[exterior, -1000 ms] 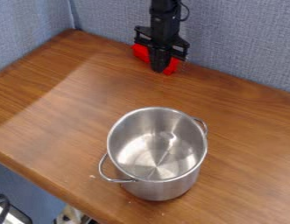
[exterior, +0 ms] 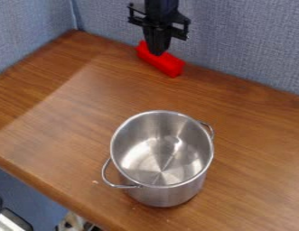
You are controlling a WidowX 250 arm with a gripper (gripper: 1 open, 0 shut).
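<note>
A red block [exterior: 160, 60] lies on the wooden table [exterior: 67, 99] near the back wall, tilted diagonally toward the right. Above it the black gripper [exterior: 159, 36] points down at the top middle of the view, apart from the block; whether its fingers are open or shut is hard to make out. A steel pot [exterior: 162, 158] with two wire handles stands in the front middle of the table, empty.
Grey padded walls line the back and left. The left and right parts of the table are clear. A dark object lies beyond the table edge at bottom left.
The gripper has risen up and away from the red block, which now shows more fully and lies on the table.
</note>
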